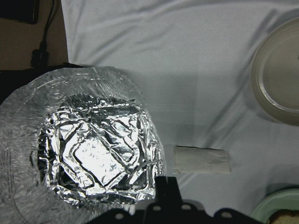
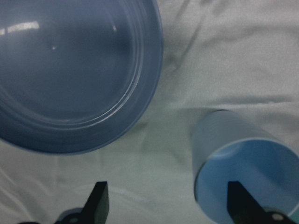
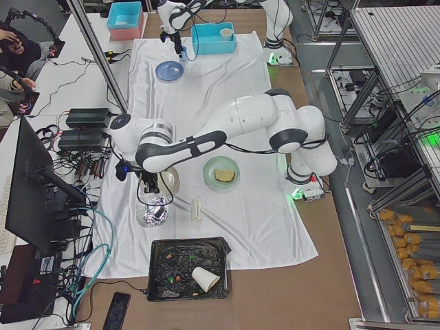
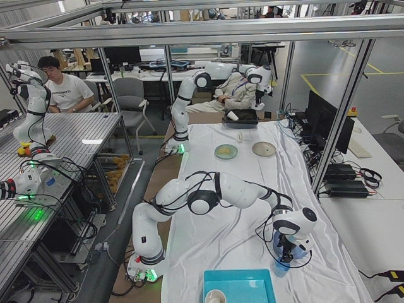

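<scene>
My left gripper hangs above the left side of the cloth, over a round clear lid with crumpled foil (image 1: pixel 98 154); its fingers look close together, and what is between them cannot be told. A folded paper strip (image 1: pixel 201 159) lies beside the foil, with a beige plate (image 1: pixel 285 70) and a green plate (image 1: pixel 271 200) holding bread. My right gripper is open low over the far end, with a light-blue cup (image 2: pixel 217 130) at one finger, beside a blue plate (image 2: pixel 74 74). Whether the finger touches the cup cannot be told.
A black tray (image 3: pixel 185 289) with scraps and a white cup lies at the near edge. A blue bin (image 4: pixel 240 284) with a cup stands beside the right arm. A monitor and cables line the table's side. The middle of the cloth is fairly clear.
</scene>
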